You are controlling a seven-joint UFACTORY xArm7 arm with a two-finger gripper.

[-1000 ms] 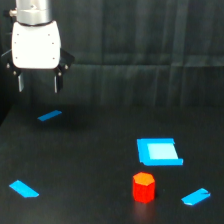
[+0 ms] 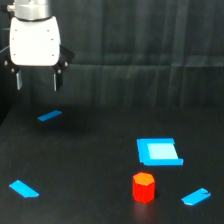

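My gripper (image 2: pixel 38 84) hangs high at the far left under its white body (image 2: pixel 35 42). Its dark fingers stand wide apart, with nothing seen between them. A red-orange block (image 2: pixel 143 187) with a six-sided top stands on the dark table, right of the middle and toward the front. Behind it lies a whitish square (image 2: pixel 161 151) edged by blue pieces. The gripper is well away from both.
Blue strips lie at the left front (image 2: pixel 24 189), the right front (image 2: pixel 196 197) and the left back (image 2: pixel 50 115). A dark curtain (image 2: pixel 140 80) closes off the back. Most of the dark table (image 2: pixel 90 160) is bare.
The gripper has risen very slightly. The block, the square and the blue strips have not moved.
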